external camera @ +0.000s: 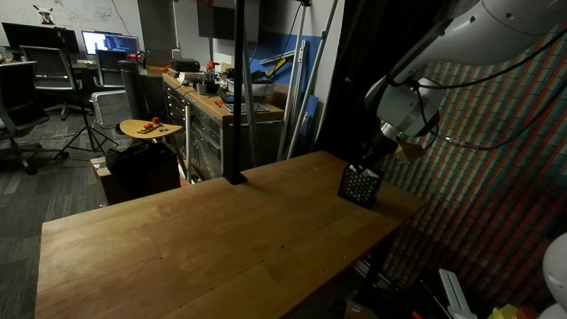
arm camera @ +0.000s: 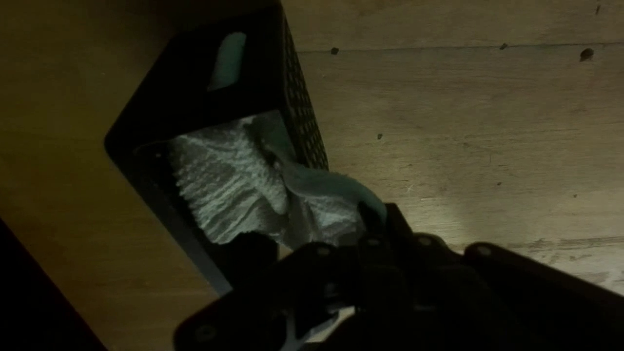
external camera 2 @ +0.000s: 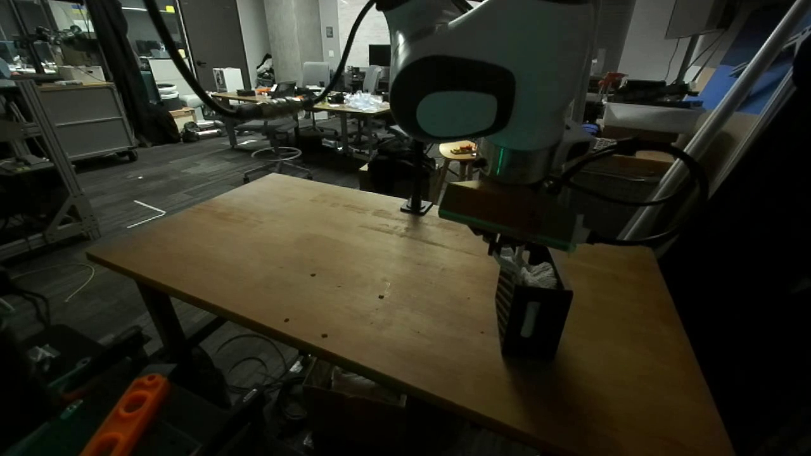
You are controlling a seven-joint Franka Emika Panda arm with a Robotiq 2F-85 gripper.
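A black basket (external camera: 359,186) with perforated sides stands upright at the table's far right in exterior view 1. Crumpled inside it is a pale, textured cloth (arm camera: 225,181), which rises to the rim in exterior view 2. A greenish-grey fold of cloth (arm camera: 327,182) runs over the basket's edge to my fingers in the wrist view. My gripper is shut on that fold, just above the basket opening. Whether the fold and the textured cloth are one piece, I cannot tell. In exterior view 2 the gripper's body partly covers the fingertips.
The wooden table (external camera: 212,244) is bare apart from the basket, with wide free room to the left. A black post (external camera 2: 416,182) rises from its far edge. A patterned curtain (external camera: 478,175) hangs close behind the arm.
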